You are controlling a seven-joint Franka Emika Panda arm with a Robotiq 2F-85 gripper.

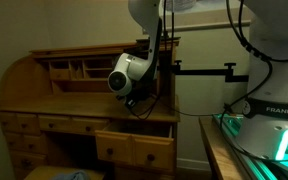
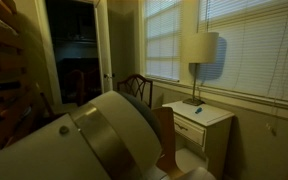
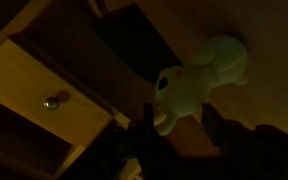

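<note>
A pale, rounded toy-like object (image 3: 196, 82) with a dark spot is close to my gripper's fingers in the wrist view. My gripper is at the bottom of that view, its dark fingers apart. The object's narrow lower end reaches toward the gap between them; whether they touch it is too dark to tell. In exterior view 1 the white arm (image 1: 132, 74) bends down over the right part of the desk, and the gripper is hard to make out there. A dark flat block (image 3: 136, 42) lies beside the pale object.
Below the desktop, a wooden drawer (image 1: 136, 146) stands pulled out; a drawer front with a round knob (image 3: 52, 102) shows at the left of the wrist view. Cables hang by the arm. A lamp (image 2: 197, 62) stands on a white cabinet (image 2: 199, 128).
</note>
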